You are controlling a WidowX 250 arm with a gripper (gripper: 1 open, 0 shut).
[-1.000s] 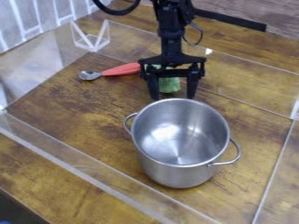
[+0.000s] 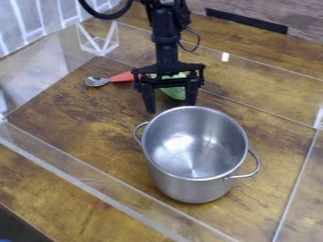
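Observation:
My gripper (image 2: 165, 95) is over a green object (image 2: 178, 93), which it partly hides, just behind a large steel pot (image 2: 195, 151) with two side handles. The fingers point down; whether anything is between them is unclear. A utensil with a red handle (image 2: 123, 77) and a silver head (image 2: 97, 81) lies to the left of the gripper.
The wooden table (image 2: 70, 132) is clear to the left and right of the pot. A white wire rack-like object (image 2: 98, 38) stands at the back left. Transparent panels border the workspace.
The gripper has shifted slightly left. The pot has not visibly moved.

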